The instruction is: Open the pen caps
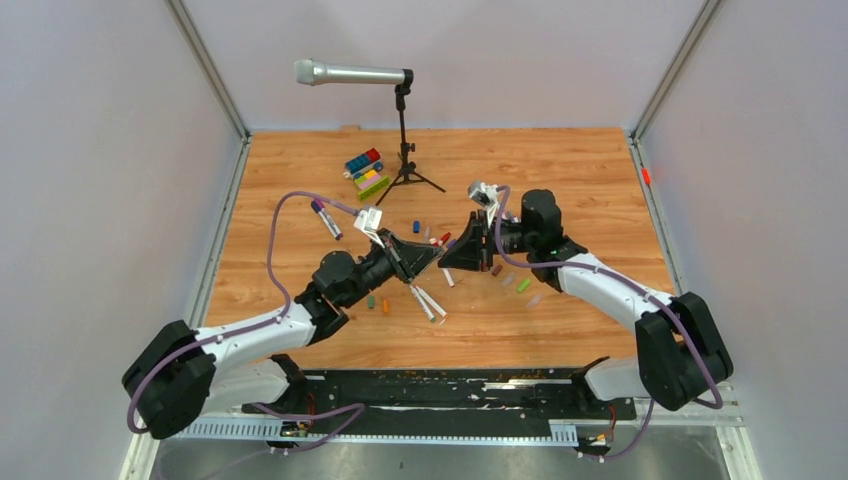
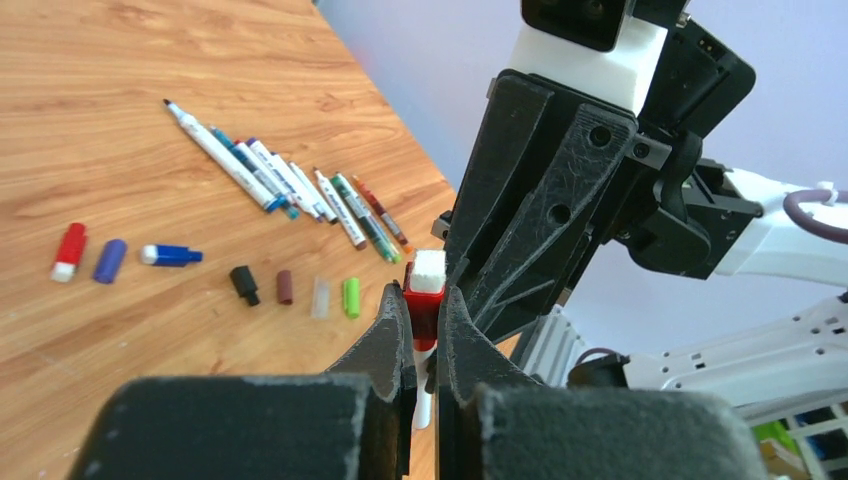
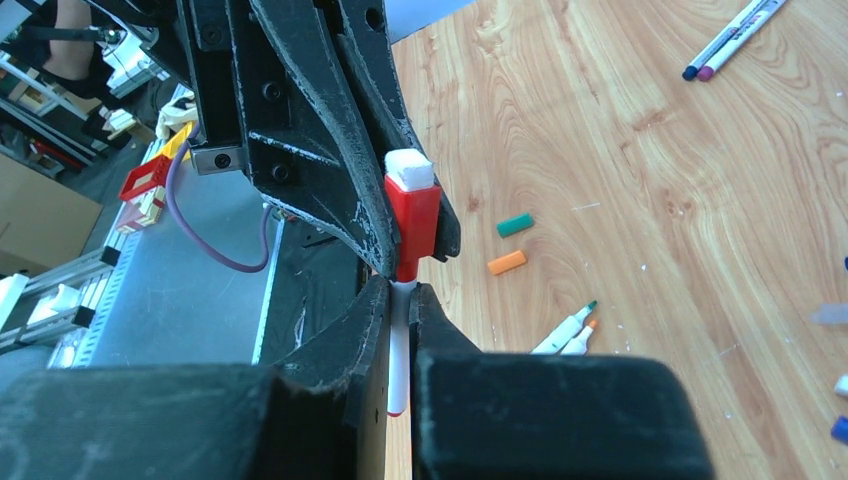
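A white marker with a red, white-tipped cap (image 3: 412, 215) is held upright between my two grippers, above the table. My left gripper is shut on the red cap from one side. Just below, my right gripper is shut on the marker's white barrel (image 3: 398, 350). Cap and barrel appear joined; the fingers partly hide where they meet. From the top, the two grippers' tips nearly touch near the middle of the table, the white barrel (image 1: 448, 279) showing beneath them.
Several uncapped pens lie in a row on the right side. Loose caps, among them a blue one (image 2: 172, 255) and an orange one (image 3: 507, 262), are scattered about. Capped pens (image 1: 327, 220), blocks (image 1: 370, 180) and a microphone stand (image 1: 404, 140) occupy the back left.
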